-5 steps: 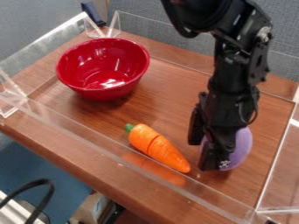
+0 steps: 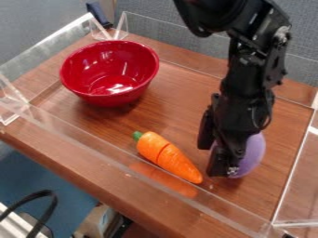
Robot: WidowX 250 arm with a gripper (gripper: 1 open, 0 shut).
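Note:
My black gripper reaches down from the top right to the wooden surface, around or against a purple oval object that is partly hidden behind it. Whether the fingers are closed on it cannot be seen clearly. An orange toy carrot with a green tip lies to the left of the gripper, apart from it. A red bowl sits at the back left.
Clear plastic walls border the wooden board. A grey wall stands behind. The middle of the board between bowl and gripper is free. Cables and a small box lie off the board at the lower left.
The gripper has shifted very slightly, if at all, over the purple object; the carrot and bowl have stayed in place.

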